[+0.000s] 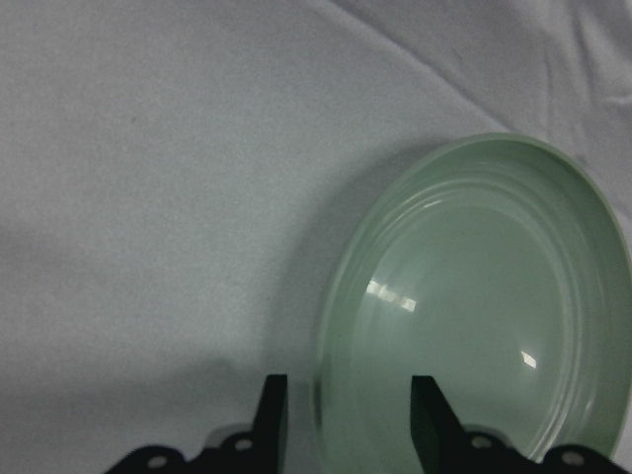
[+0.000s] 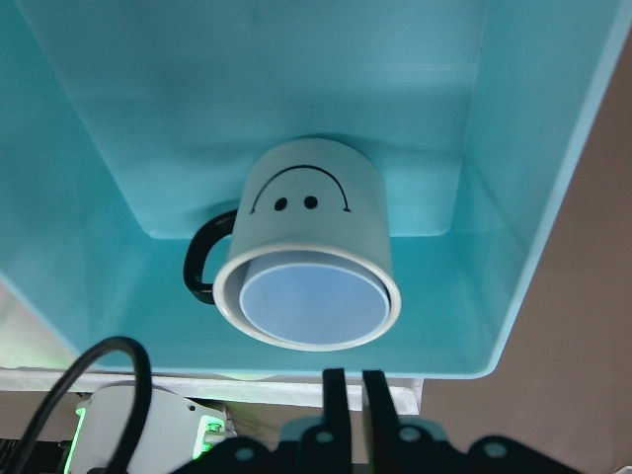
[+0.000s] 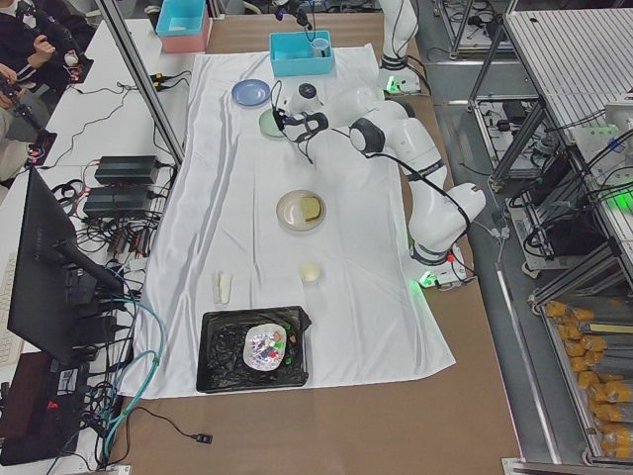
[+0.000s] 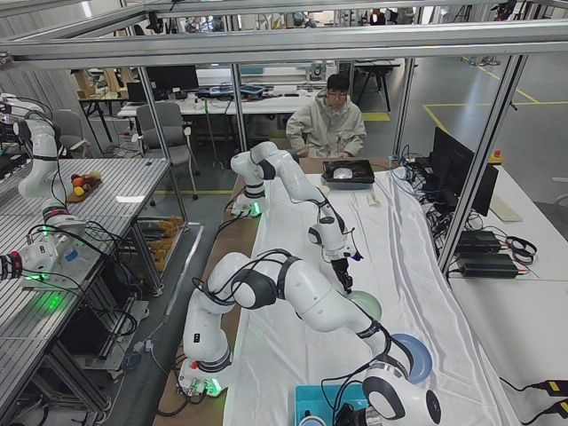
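Observation:
A green plate (image 1: 474, 296) lies on the white cloth, with my left gripper over its rim, open, one finger outside the plate and one above its inside. A blue plate (image 3: 250, 92) lies beside it. In the right wrist view a white mug (image 2: 306, 197) with a face and black handle stands upright in a cyan bin (image 2: 494, 227), a light blue piece inside its mouth. My right gripper is above the bin, its fingers close together, nothing visible between them.
A beige plate (image 3: 297, 223) with a yellow item sits mid-table. A black tray (image 3: 213, 351) with a dish stands at the near end, beside a pale round item (image 3: 310, 271) and white strips (image 3: 223, 288). A person (image 4: 327, 124) is at the far end in the right camera view.

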